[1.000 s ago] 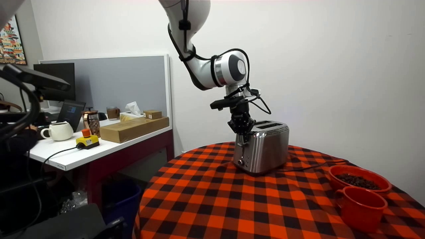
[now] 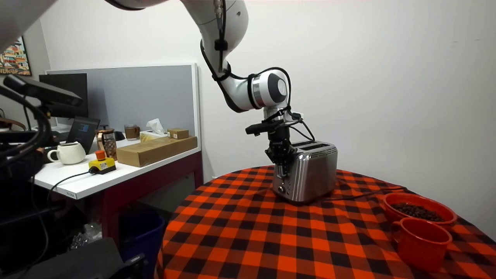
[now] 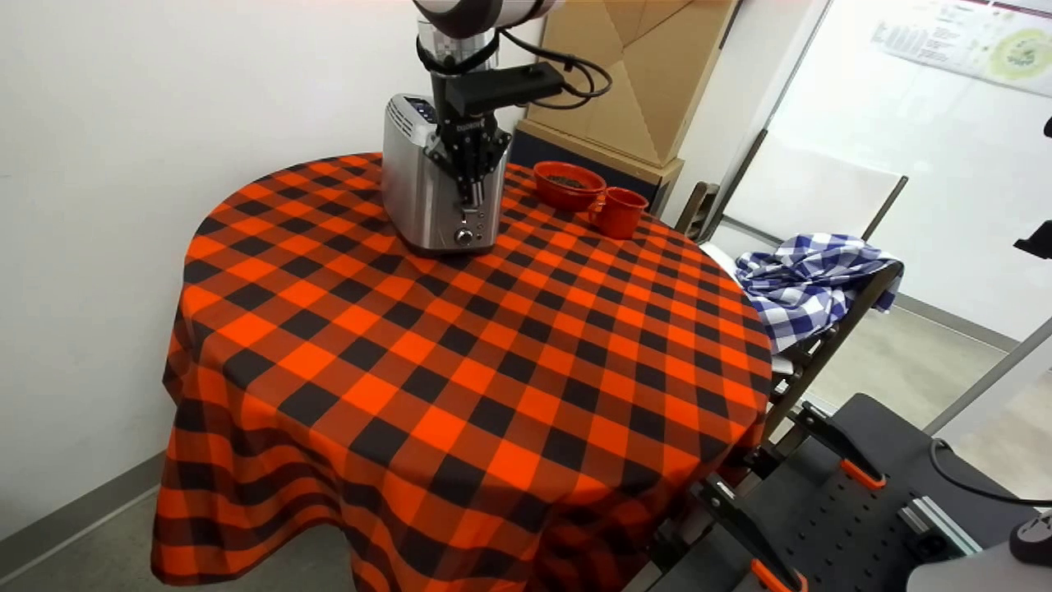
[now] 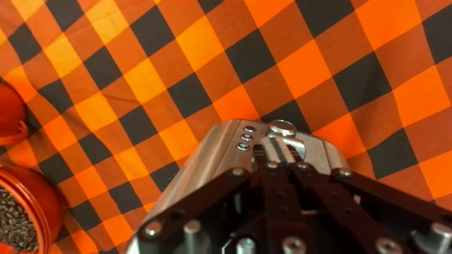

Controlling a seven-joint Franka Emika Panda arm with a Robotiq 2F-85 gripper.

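A silver toaster (image 2: 312,174) stands on the checkered table, its control face turned away from the wall. My gripper is shut and points down at that face, its fingertips (image 4: 271,148) side by side with nothing showing between them. In the wrist view they lie just above the round knob (image 4: 282,127), beside a column of small buttons (image 4: 246,137). In exterior view 2 the gripper (image 3: 475,197) is low on the toaster's front, close over the slot above the knob. The lever is partly hidden by the fingers and shows just under their tips.
To one side sit a red bowl (image 3: 569,187) of dark beans and a red mug (image 3: 619,213). A black cord (image 2: 367,194) runs from behind the toaster. Much of the red-and-black tablecloth (image 3: 473,365) in front is bare. A white wall (image 2: 395,93) rises close behind.
My arm and gripper have come down along the toaster's front, the fingertips now nearer the knob. The toaster, bowl and mug stand where they were.
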